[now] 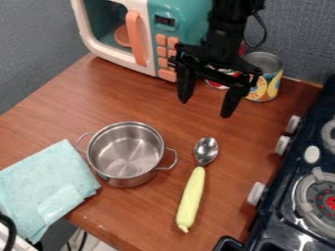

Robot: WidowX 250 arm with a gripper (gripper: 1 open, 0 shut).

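My black gripper (pixel 206 104) hangs over the wooden table, open, its two fingers apart with nothing seen between them. It is in front of the microwave and a can (pixel 262 84) with a yellow label, which it partly hides. Below it lie a spoon (pixel 206 150) and a yellow corn cob (pixel 190 201). A steel pot (pixel 125 152) with two handles stands to the left.
A light blue towel (pixel 42 188) lies at the left edge. A toy microwave (pixel 105 34) stands at the back. A black stove (pixel 295 211) fills the right. The table between the pot and the microwave is clear.
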